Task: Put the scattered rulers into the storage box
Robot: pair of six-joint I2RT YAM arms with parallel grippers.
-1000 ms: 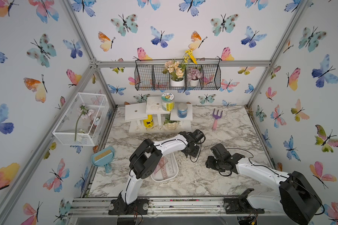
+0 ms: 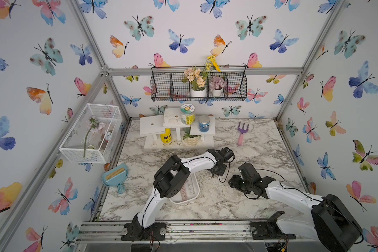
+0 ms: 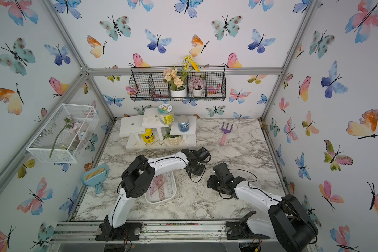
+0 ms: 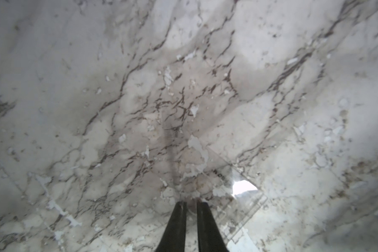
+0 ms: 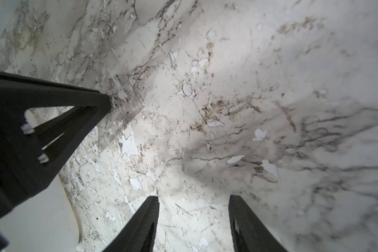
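A clear triangular ruler (image 4: 222, 180) with fine black marks lies flat on the marble table in the left wrist view. Over its near part is my left gripper, its fingertips close together with a narrow gap between. The right wrist view shows a black left finger (image 5: 100, 100) against the same clear ruler (image 5: 121, 111); whether its edge is between the tips cannot be told. My right gripper is open and empty, over bare table. The white storage box (image 2: 197, 194), partly behind the left arm, holds pinkish rulers (image 3: 158, 187).
A white stepped shelf (image 2: 178, 145) with cans stands behind the left arm. A purple fork (image 2: 241, 136) lies at the back right, a blue dustpan (image 2: 116, 176) at the left. Between box and right gripper the table is bare.
The left arm has moved a little right and toward the front, its gripper now lower over the table. The right arm has shifted only slightly. The box has not moved.
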